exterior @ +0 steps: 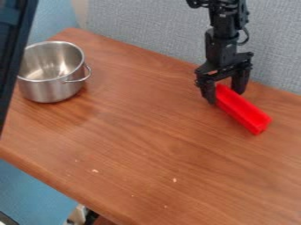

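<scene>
My black gripper (223, 86) is open, its fingers lowered around the far end of a red rectangular block (244, 112), which lies on the wooden table at the back right, angled toward the front. Whether the fingers touch the block cannot be told.
A steel pot (53, 73) with side handles stands at the left. A grey padded wall (153, 31) runs along the back. The middle and front of the wooden table (141, 149) are clear. A dark edge cuts across the upper left corner.
</scene>
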